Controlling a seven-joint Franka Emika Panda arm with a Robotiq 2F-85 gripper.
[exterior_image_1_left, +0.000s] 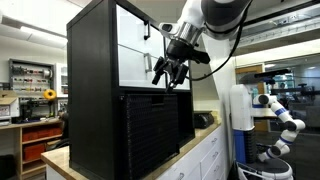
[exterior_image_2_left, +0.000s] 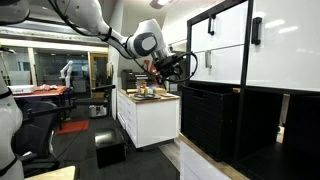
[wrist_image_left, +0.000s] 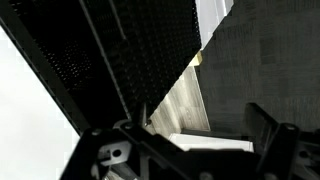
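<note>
My gripper hangs in the air by the front of a tall black cabinet, above its black compartment. In the wrist view the gripper stands open, its dark fingers wide apart with nothing between them. The perforated black panel runs diagonally past the left finger; whether they touch, I cannot tell. From the other side, the gripper shows level with the lower part of the white cabinet doors, above the black compartment.
A wooden counter on white drawers runs under the cabinet. Dark grey floor lies open in front. Another white drawer unit bears several small items. A black box stands on the floor.
</note>
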